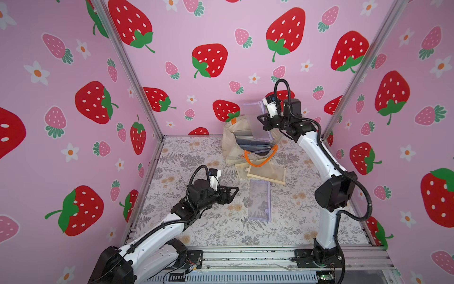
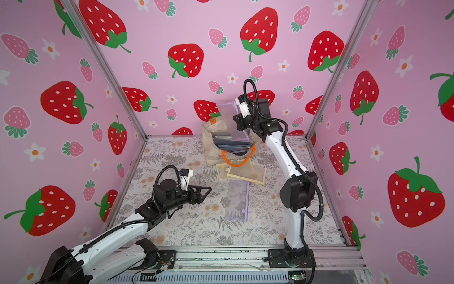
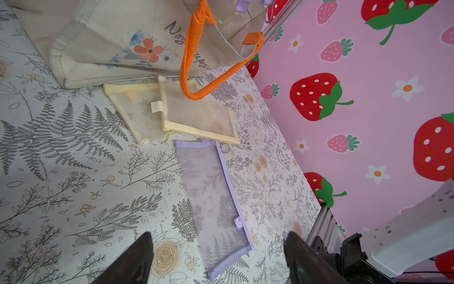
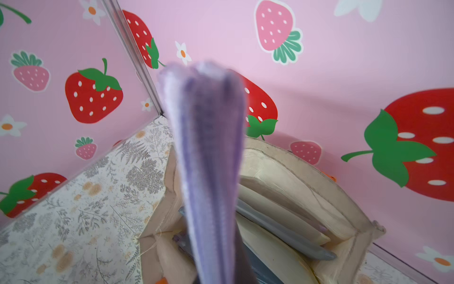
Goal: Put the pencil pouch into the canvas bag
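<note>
My right gripper [image 1: 263, 122] is shut on a purple-edged translucent pouch [image 1: 253, 111], above the back right of the canvas bag's mouth. In the right wrist view this pouch [image 4: 208, 165] is blurred and hides the fingertips; its lower part reaches down into the opening. The beige canvas bag [image 1: 230, 144] with orange handles stands at the back, with several flat pouches [image 4: 283, 236] inside. On the table in front lie a purple-edged pouch [image 3: 210, 198] and two cream-edged pouches [image 3: 198, 108], overlapping. My left gripper is open and empty, left of the flat purple-edged pouch.
One orange handle [image 3: 191, 52] droops over the bag's front, above the cream-edged pouches. Table surface [image 1: 184, 156] is free on the left, and there is also room to the right of the pouches. Patterned walls enclose the back and sides.
</note>
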